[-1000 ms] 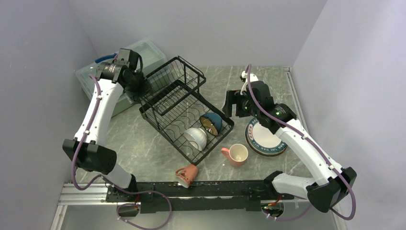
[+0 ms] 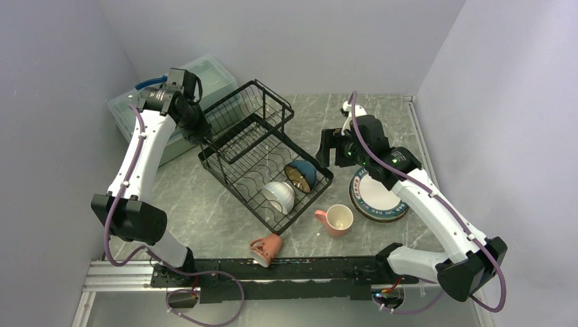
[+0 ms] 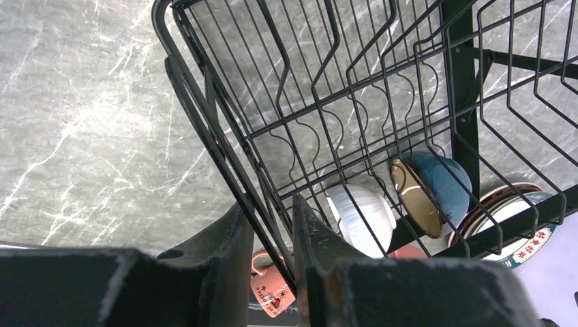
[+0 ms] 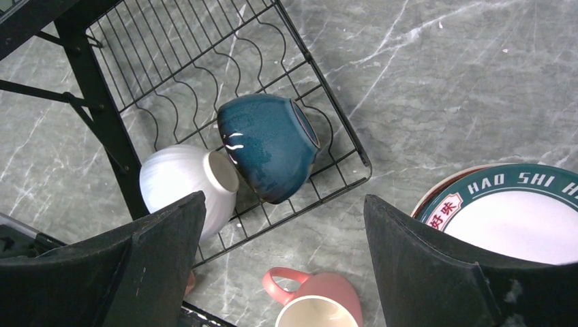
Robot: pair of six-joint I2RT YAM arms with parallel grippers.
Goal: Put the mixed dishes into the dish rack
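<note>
My left gripper is shut on the upper rail of the black two-tier dish rack (image 2: 232,180) at its left end. A white bowl (image 2: 278,195) and a blue bowl (image 4: 269,143) rest tilted in the lower tier. My right gripper hangs open beside the rack's right end, above the table, with nothing between its fingers. A pink mug (image 2: 338,219) stands upright in front of it; another pink mug (image 2: 266,248) lies on its side at the front edge. Stacked plates (image 2: 378,194) lie at the right.
A clear plastic bin (image 2: 208,71) sits behind the rack at the back left. Bare marble table (image 2: 191,204) shows left of the rack and at the back right. Walls enclose the sides and back.
My left arm and gripper have shifted very slightly at the rack's left end. The right arm, rack and dishes show no visible change.
</note>
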